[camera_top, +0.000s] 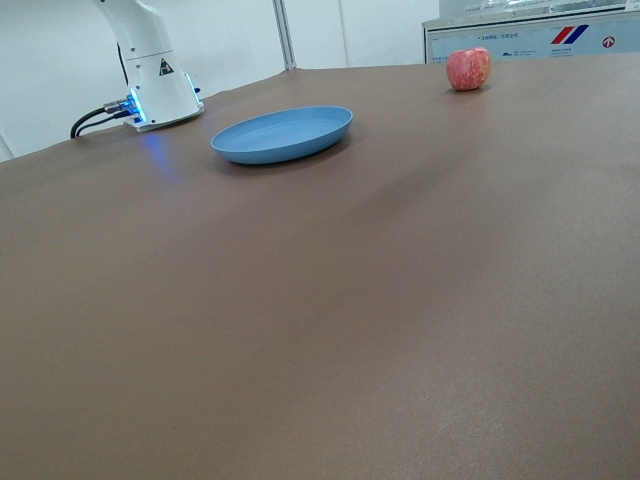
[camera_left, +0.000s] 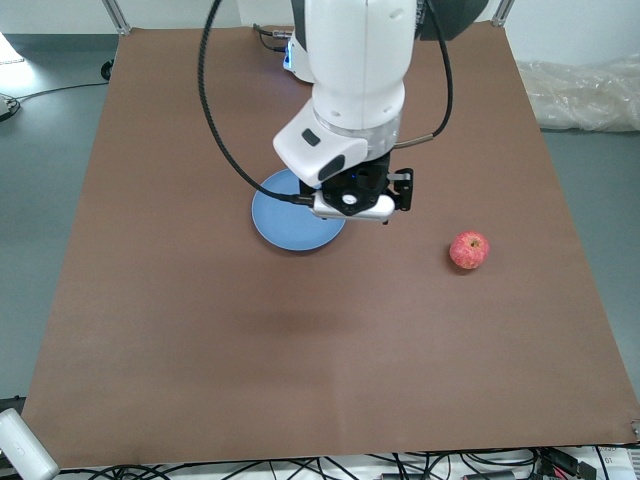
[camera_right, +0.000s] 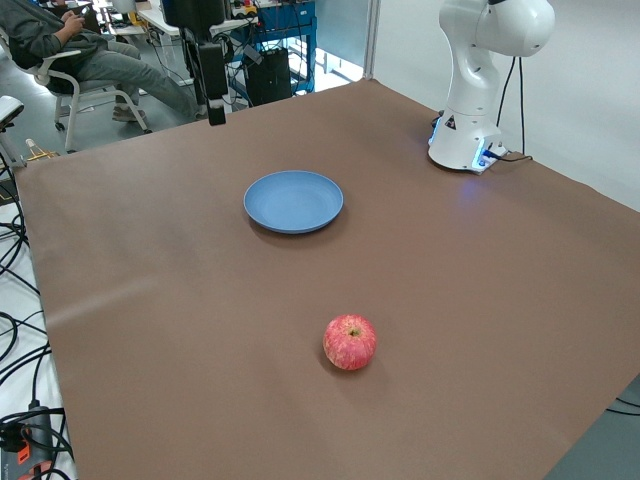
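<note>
A red apple (camera_left: 469, 249) rests on the brown table to the right of a blue plate (camera_left: 282, 225); both also show in the top view, apple (camera_top: 467, 69) and plate (camera_top: 281, 134), and in the right view, apple (camera_right: 349, 342) and plate (camera_right: 293, 202). My gripper (camera_left: 355, 205) hangs over the plate in the left view, partly hiding it, left of and behind the apple. I cannot tell whether its fingers are open or shut.
The brown table (camera_left: 320, 340) is otherwise clear. Cables and devices lie along an edge outside it. A seated person (camera_right: 120, 70) is beside a desk beyond the table in the right view.
</note>
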